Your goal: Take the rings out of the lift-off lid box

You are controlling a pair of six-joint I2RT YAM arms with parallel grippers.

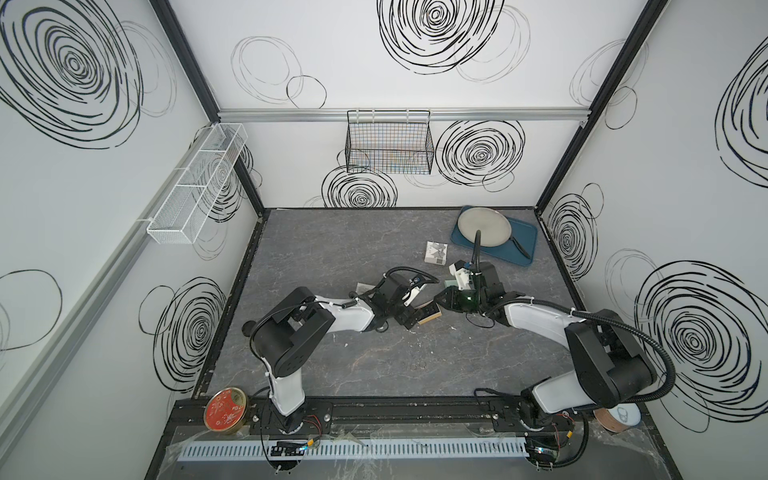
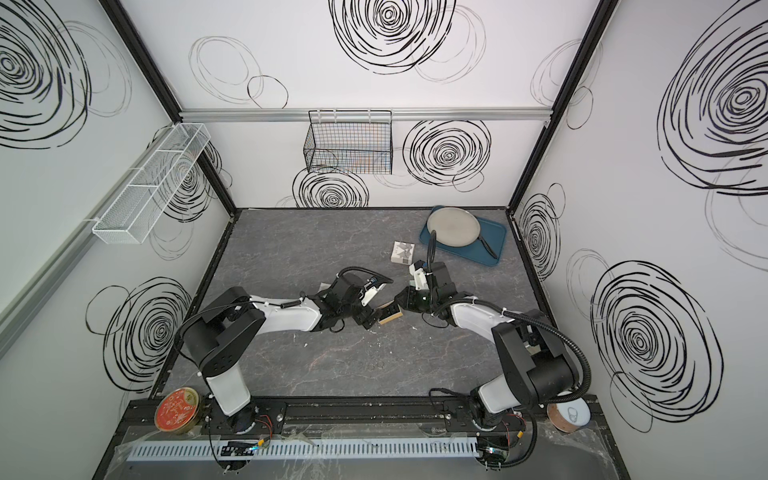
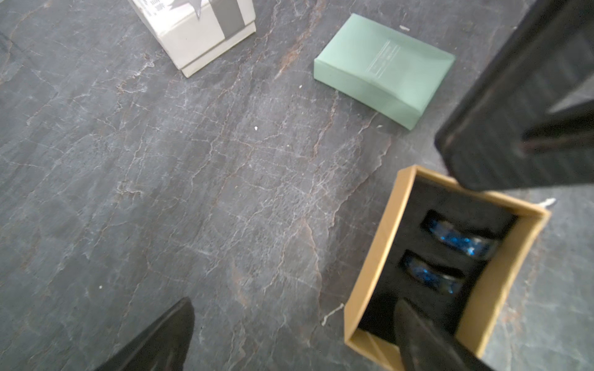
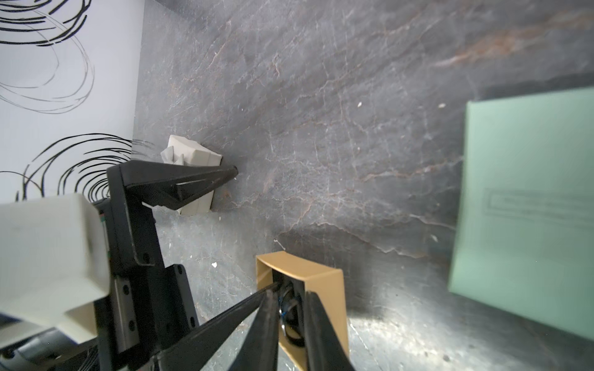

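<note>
A tan box (image 3: 377,253) with a dark insert sits on the table, its top uncovered, holding two blue speckled rings, one ring (image 3: 461,238) above the other ring (image 3: 431,275) in the left wrist view. My left gripper is open low at the box's end, one finger over the dark insert and nothing held. My right gripper (image 1: 449,294) is at the box's other side; its black body looms over the box in the left wrist view. In the right wrist view its fingers stand apart, with no ring seen held.
A mint green box (image 3: 383,58) and a white box (image 3: 204,43) lie near the tan box. A blue tray (image 1: 520,248) with a pan (image 1: 482,224) occupies the back right. The back left of the table is clear.
</note>
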